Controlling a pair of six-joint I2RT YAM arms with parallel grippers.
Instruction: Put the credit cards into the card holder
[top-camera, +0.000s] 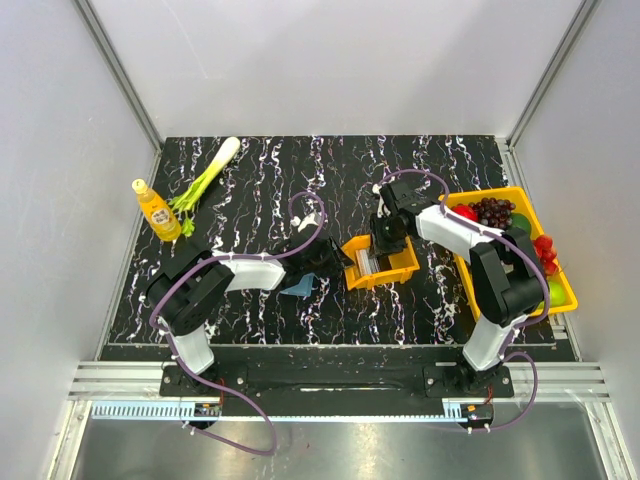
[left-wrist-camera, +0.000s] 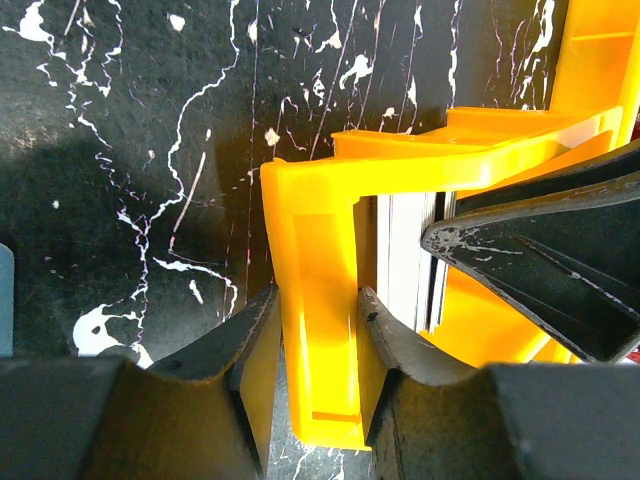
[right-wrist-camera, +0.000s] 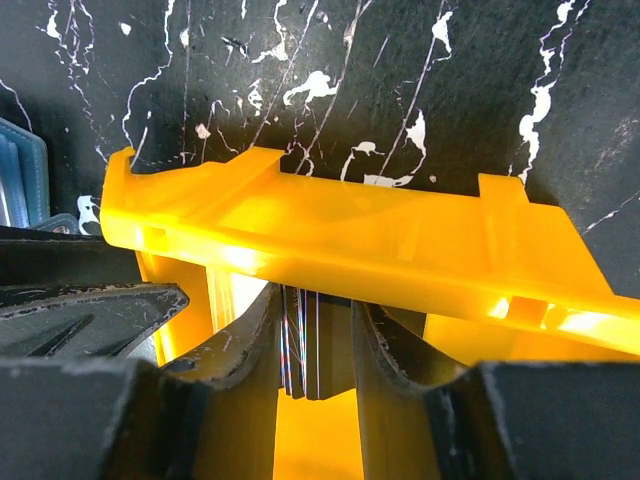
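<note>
A small yellow basket (top-camera: 397, 274) stands at mid-table with several thin cards (right-wrist-camera: 302, 345) upright on edge inside it. My left gripper is shut on the basket's left end wall (left-wrist-camera: 318, 260). Reaching into the basket from above, my right gripper is part open, a finger on either side of the cards; whether both fingers press on them is unclear. In the left wrist view a right-gripper finger (left-wrist-camera: 540, 255) passes over the white card face (left-wrist-camera: 402, 250). The blue card holder (right-wrist-camera: 22, 175) lies on the table left of the basket, partly hidden by my left arm.
A larger yellow basket (top-camera: 573, 298) of fruit stands on the right, beneath my right arm. A yellow bottle (top-camera: 157, 210) and a celery stalk are at the far left. The back middle of the dark table (top-camera: 310, 165) is clear.
</note>
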